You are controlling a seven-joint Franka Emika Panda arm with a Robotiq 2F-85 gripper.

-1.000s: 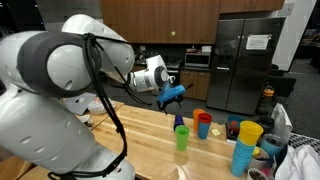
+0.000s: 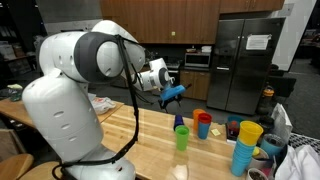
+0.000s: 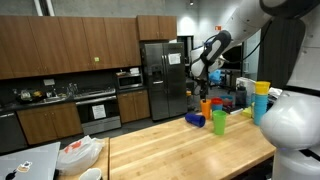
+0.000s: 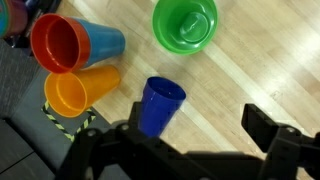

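In the wrist view my gripper is open, its two dark fingers wide apart. A dark blue cup [image 4: 160, 105] lies close to the left finger, its mouth toward the upper right, and the finger side hides part of its lower end. In exterior view 1 the gripper [image 2: 169, 100] hangs above the table, with the blue cup [image 2: 180, 117] below it. Exterior view 2 shows the blue cup [image 3: 195, 118] apparently on its side. Nothing is held.
A green cup [image 2: 181, 137] stands nearer the front. Beside the blue cup are a red cup [image 2: 204, 126] and an orange cup [image 4: 75, 92]. Stacked blue and yellow cups [image 2: 243, 150] and other items crowd the right. Bare wood [image 3: 160, 150] lies open on the other side.
The arm's upper links have shifted in exterior view 1, while the gripper stays near the same place above the blue cup. The cups have not visibly moved.
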